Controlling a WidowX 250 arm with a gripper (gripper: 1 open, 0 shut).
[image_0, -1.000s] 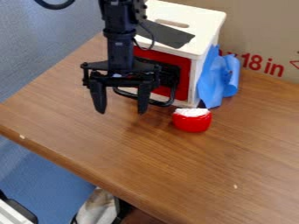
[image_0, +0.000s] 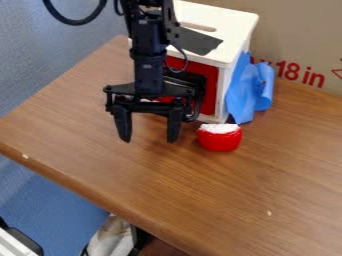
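Note:
My black gripper (image_0: 148, 132) hangs open above the wooden table (image_0: 147, 195), its two fingers apart with nothing visible between them. Just right of it sits a round red container (image_0: 219, 141) with white contents on top. Behind the gripper stands a white box (image_0: 227, 32) with a red front and a dark patch on its top, partly hidden by the arm.
A crumpled blue cloth (image_0: 250, 90) lies at the box's right side, in front of a cardboard panel (image_0: 302, 40). The front and left of the table are clear. The table's left edge drops to a blue floor area.
Over the last second my gripper has moved slightly right and down, toward the red container's side. The objects on the table have not visibly moved.

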